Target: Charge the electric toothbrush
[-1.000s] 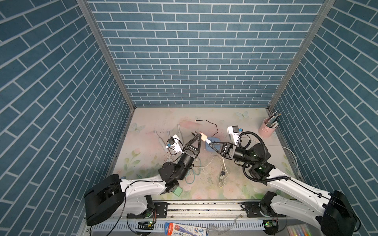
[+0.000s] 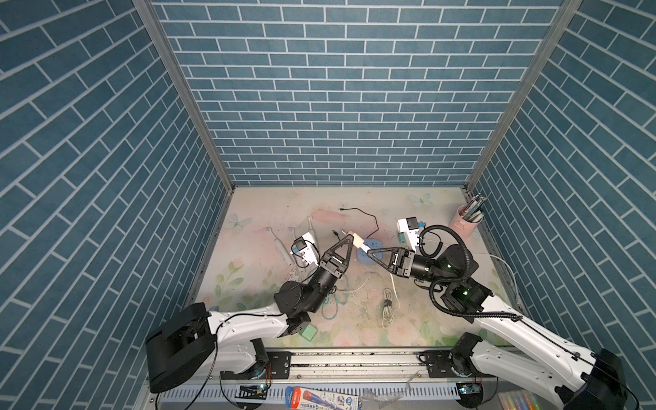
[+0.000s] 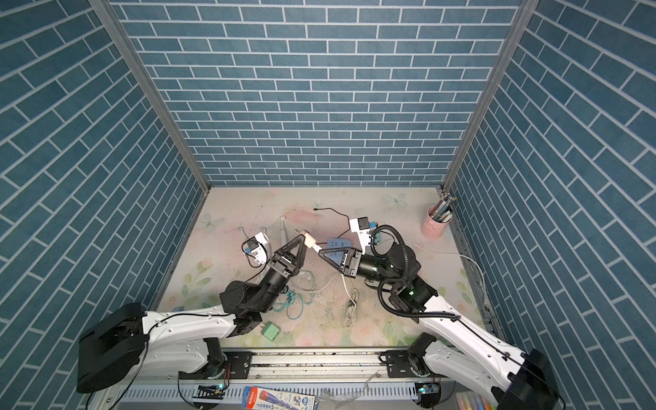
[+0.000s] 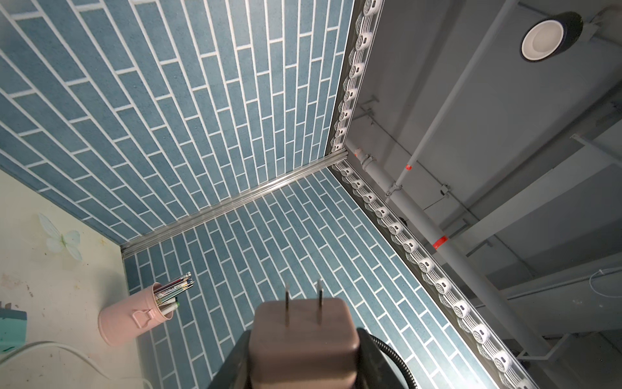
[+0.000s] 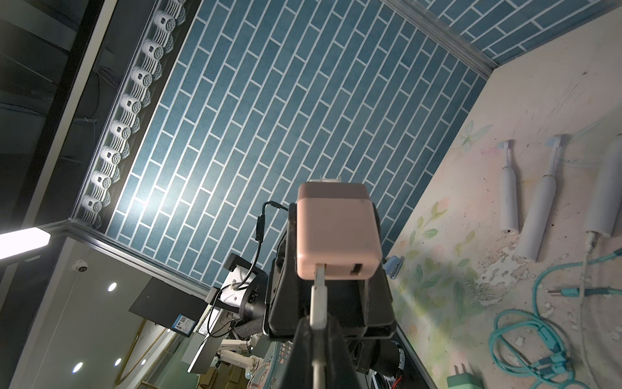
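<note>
My left gripper (image 2: 350, 237) is shut on a pink charger (image 5: 340, 236), held up above the table. Its two metal prongs (image 4: 320, 295) point away from the fingers in the left wrist view. The right gripper (image 2: 369, 250) is shut on a white USB cable (image 5: 318, 304), whose metal tip meets the left of two ports on the charger's end face. How deep it sits cannot be told. Past the charger lie several electric toothbrushes, among them one thin brush (image 5: 508, 194), a longer one (image 5: 537, 214) and a thick one (image 5: 605, 188) with a white lead at its base.
A blue power strip (image 3: 337, 247) lies partly behind the right gripper. Coiled teal cable (image 5: 528, 343) and a green charger (image 2: 309, 332) lie near the front left. The pink pen cup (image 2: 466, 222) stands at the back right. Free table extends along the right side.
My right arm has shifted slightly to the right at its wrist, and the hanging white cable bundle has moved a little with it. The left arm and the charger have barely moved.
</note>
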